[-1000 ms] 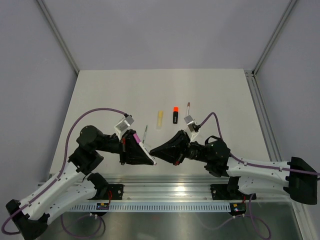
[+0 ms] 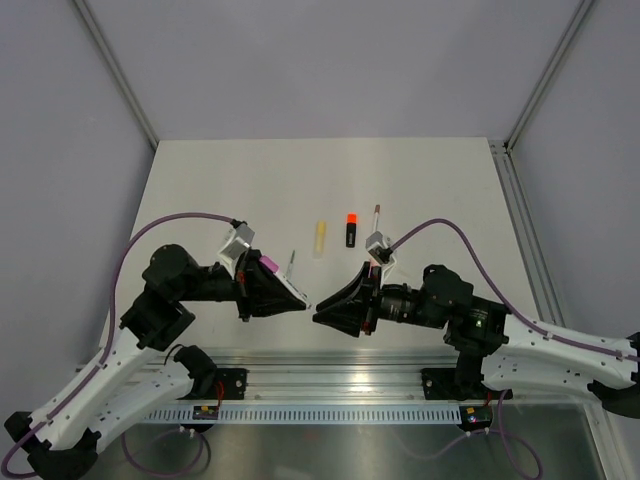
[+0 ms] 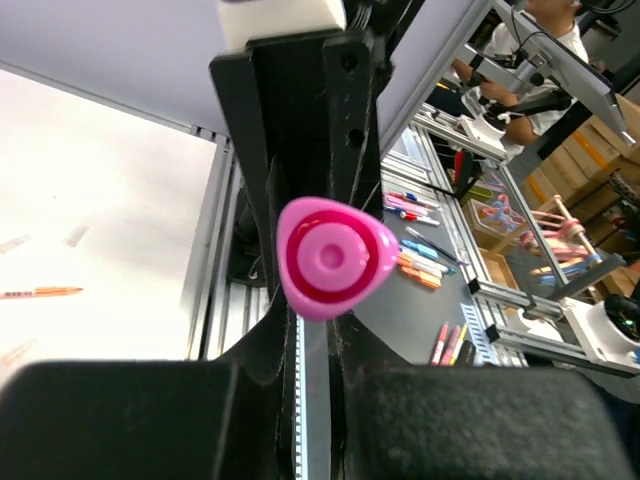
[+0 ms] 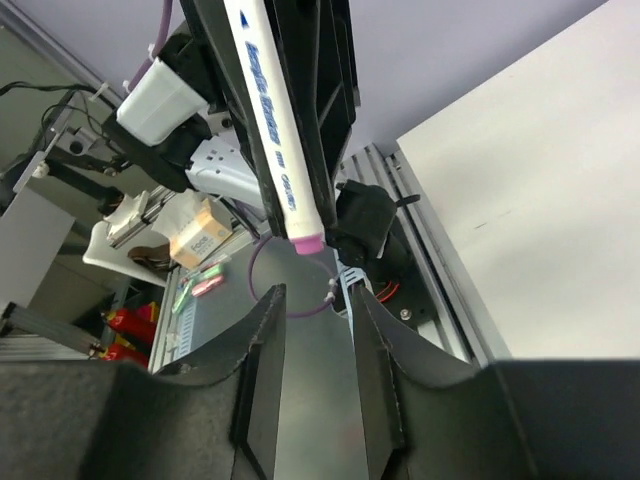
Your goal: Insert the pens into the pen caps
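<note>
A white marker with blue lettering and pink ends sits in my left gripper, which is shut on it. Its broad pink end faces the camera in the left wrist view. The narrower pink end points toward my right gripper. That right gripper is part open with nothing between its fingers, a short gap away from the marker. On the table lie a yellow pen, a black pen with an orange cap, a white-and-brown pen and a thin pen.
The white table is bare across its back and far sides. Metal rails run along its front edge, below the two grippers. The grippers hang close together near that edge.
My right gripper has moved right, away from the left one, and a small gap now shows between them. My left gripper has shifted slightly toward the back with the marker still in it.
</note>
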